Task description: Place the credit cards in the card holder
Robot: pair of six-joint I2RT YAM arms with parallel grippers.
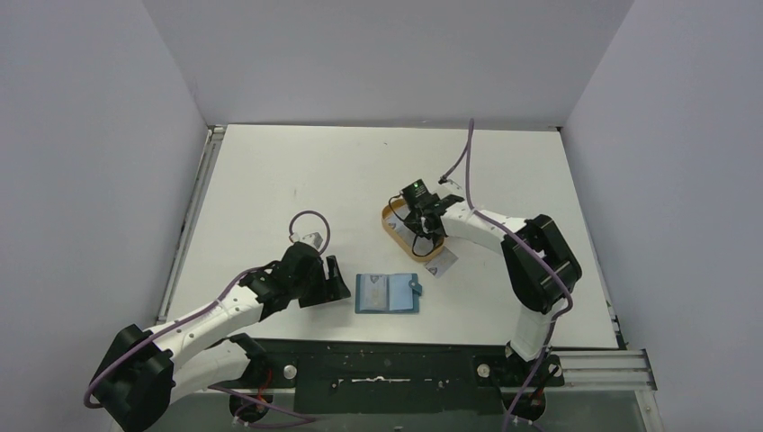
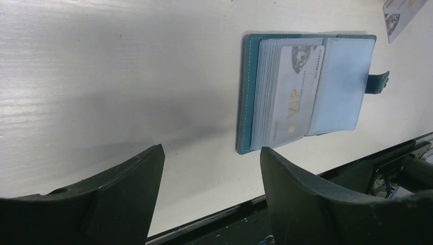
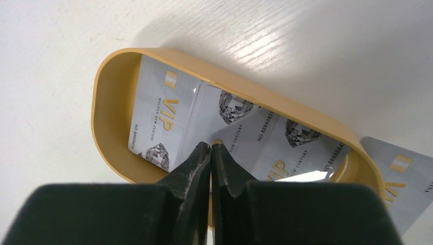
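Note:
The teal card holder (image 2: pixel 245 97) lies open on the table, a VIP card (image 2: pixel 301 87) showing in its clear sleeve. To its left, my left gripper is open and empty. Several silver VIP cards (image 3: pixel 158 109) overlap inside an orange-yellow oval box (image 3: pixel 110 66), seen in the right wrist view. Over these cards my right gripper is shut, with nothing showing between its fingertips. Whether the tips touch a card is unclear. One loose card (image 1: pixel 442 262) lies on the table against the box's near end, partly covered by its rim in the right wrist view.
The holder's strap (image 1: pixel 416 287) points right. The dark table edge (image 1: pixel 378 343) runs just below the holder. Bare white tabletop (image 1: pixel 297 171) spreads out at the back left and around the box.

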